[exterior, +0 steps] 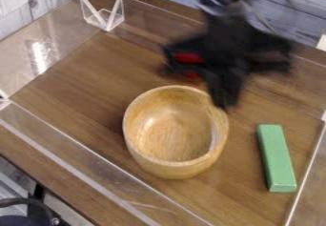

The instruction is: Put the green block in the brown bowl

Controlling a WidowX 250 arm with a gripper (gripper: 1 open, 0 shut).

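Observation:
The green block (276, 158) lies flat on the table to the right of the bowl, in full view and clear of the gripper. The brown bowl (133, 125) stands upright, its visible inside bare. Blurred by motion, my gripper (224, 94) is up beyond the bowl's far rim, away from the block. Whether its fingers are apart or together does not show, and no block is seen with it.
Partly covered by the arm, a red object (188, 57) sits behind the bowl. A clear plastic piece (103, 15) stands at the far left. Bare tabletop (83, 87) spreads left of the bowl; low clear walls edge the table.

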